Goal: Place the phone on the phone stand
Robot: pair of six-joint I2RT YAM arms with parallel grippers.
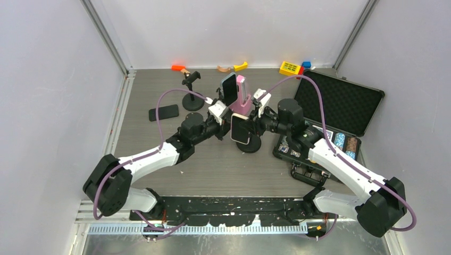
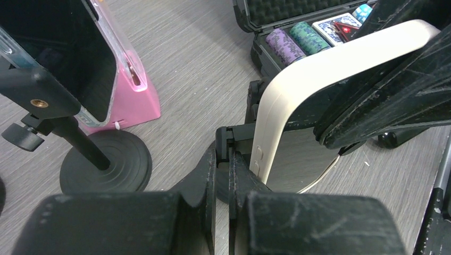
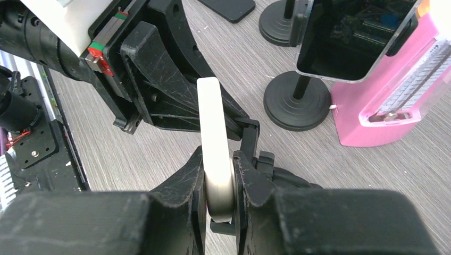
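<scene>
A white-edged phone (image 1: 239,129) is at a front stand (image 1: 249,145), with my right gripper shut on the phone's edge. My left gripper is shut on the stand's black holder (image 2: 239,133), beside the phone. Whether the phone rests fully in that holder is hidden by the grippers. Behind, another phone (image 1: 229,88) sits on a stand with a black round base (image 3: 296,109). An empty stand (image 1: 192,98) stands further left.
A dark phone (image 1: 163,112) lies at left. A pink box (image 1: 241,103) stands behind the grippers. An open black case (image 1: 335,101) occupies the right. The front left of the table is clear.
</scene>
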